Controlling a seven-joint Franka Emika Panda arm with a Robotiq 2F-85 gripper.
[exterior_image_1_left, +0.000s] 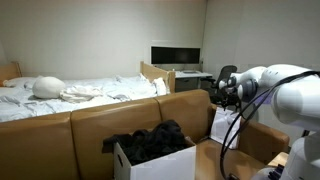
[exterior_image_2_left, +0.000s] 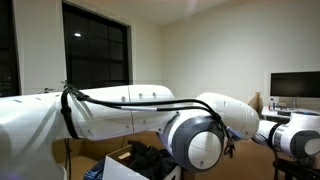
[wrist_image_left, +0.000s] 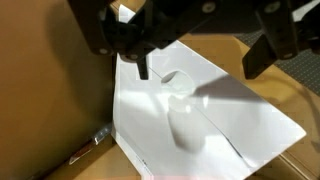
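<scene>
In the wrist view a white box-like thing (wrist_image_left: 190, 125) with flat panels lies below my gripper. A round, pale spot shows on its face, between the two dark fingers, which stand wide apart with nothing gripped. From outside, the white thing (exterior_image_1_left: 223, 127) stands upright on the couch seat at the right. My gripper is just above it there, small and dark, so its exact distance from the top edge is hard to judge.
An open white box (exterior_image_1_left: 152, 172) holding black cloth (exterior_image_1_left: 154, 144) sits on the couch to the left. The brown couch backrest (exterior_image_1_left: 100, 122) runs behind both. A bed (exterior_image_1_left: 80, 92) and a desk with a monitor (exterior_image_1_left: 176, 56) stand farther back.
</scene>
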